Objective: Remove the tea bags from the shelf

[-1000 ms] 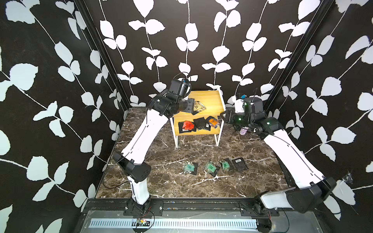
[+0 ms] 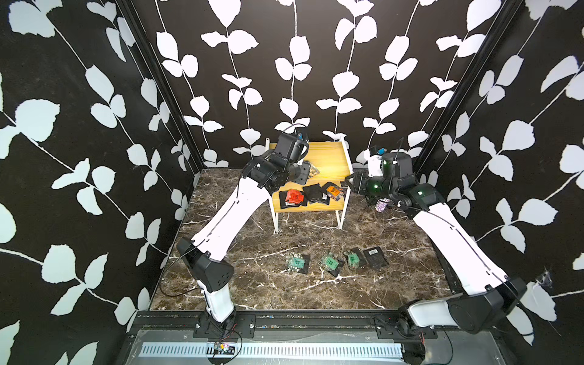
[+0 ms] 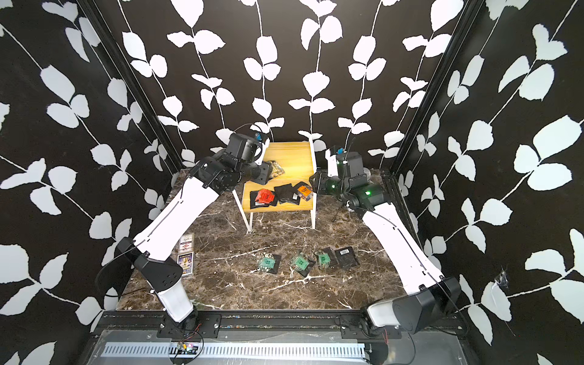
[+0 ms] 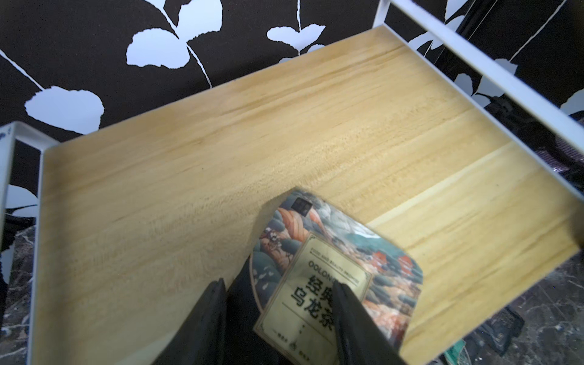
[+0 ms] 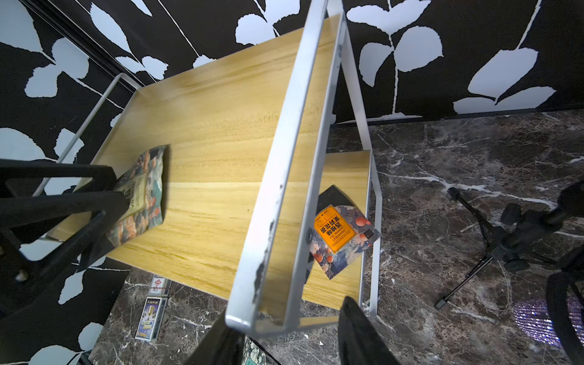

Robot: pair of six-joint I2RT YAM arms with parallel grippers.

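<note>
On the top board of the wooden shelf (image 2: 328, 155) my left gripper stands open over an oolong tea bag (image 4: 340, 273), its dark fingers at the bag's near part; whether they touch it is unclear. On the lower board lie a red tea bag (image 2: 295, 197), an orange-label tea bag (image 5: 335, 228) and black packets (image 2: 315, 193) between them. My right gripper stands open at the shelf's right side, just beside the white frame rail, with no bag seen between its fingers.
Several green tea bags (image 2: 297, 262) and black packets lie on the marble table (image 2: 243, 286) in front of the shelf. Boxes (image 3: 185, 255) lie at the left. A small tripod (image 5: 505, 243) and a purple object (image 5: 538, 319) stand right of the shelf.
My left gripper has shifted slightly over the top board, covering more of the oolong bag in the top left view. The right arm looks unmoved.
</note>
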